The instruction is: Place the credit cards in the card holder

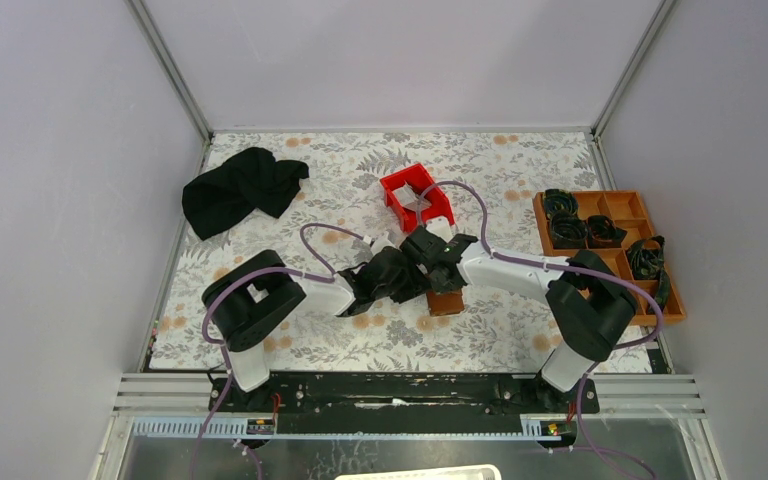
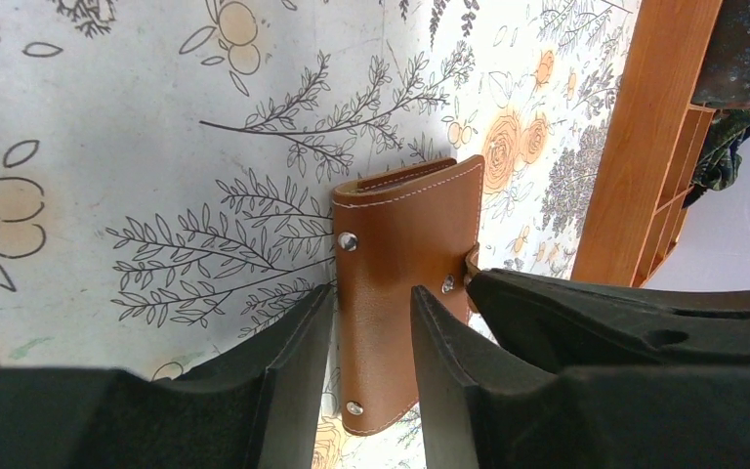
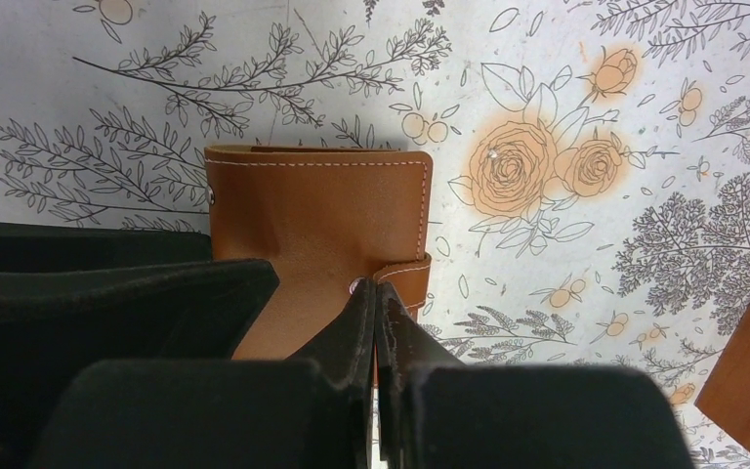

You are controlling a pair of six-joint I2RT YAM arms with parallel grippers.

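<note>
A brown leather card holder (image 2: pixel 400 254) with stitching and snap studs lies on the patterned table in the middle, below both grippers. My left gripper is part open, its fingertips over the holder's left edge and face. My right gripper is shut, its tips at the holder's strap (image 3: pixel 405 283) and snap, nothing seen between them. A red bin (image 1: pixel 395 205) behind the grippers holds pale flat items, possibly the cards, too small to tell.
A wooden compartment tray (image 1: pixel 615 205) with dark coiled items stands at the right. A black cloth (image 1: pixel 240 195) lies at the back left. The table is clear between the black cloth and the red bin and at the front.
</note>
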